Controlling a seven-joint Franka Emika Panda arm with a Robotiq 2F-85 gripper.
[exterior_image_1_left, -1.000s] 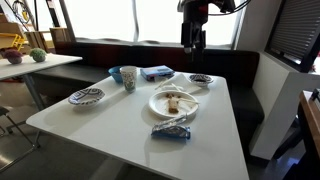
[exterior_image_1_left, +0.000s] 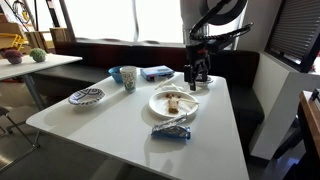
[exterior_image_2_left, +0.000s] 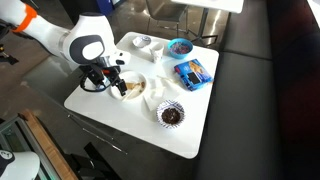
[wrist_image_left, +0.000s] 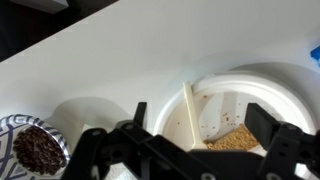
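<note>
My gripper (exterior_image_1_left: 192, 80) is open, pointing down above the far side of the white plate (exterior_image_1_left: 157, 112). Part of the plate shows between its fingers in the wrist view. On the plate lie pieces of bread (wrist_image_left: 236, 139) and a pale, thin stick-like utensil (wrist_image_left: 190, 113), which runs between the fingers as seen from above; I cannot tell its exact height below them. A patterned bowl (exterior_image_2_left: 171, 122) holds something dark and crumbly, and stands beyond the plate, apart from it. My arm partly covers the plate in exterior view 2.
A crumpled white napkin (exterior_image_2_left: 153, 92) lies beside the plate. A blue-silver packet (exterior_image_1_left: 171, 131) is at the near edge. Farther off stand a patterned dish (exterior_image_1_left: 86, 97), a cup (exterior_image_1_left: 129, 80), a blue bowl (exterior_image_2_left: 180, 47) and a blue bag (exterior_image_2_left: 194, 73). The table's near left is bare.
From high above the table, my gripper has come down to near the plate and the bowl behind it. The objects on the table look unmoved.
</note>
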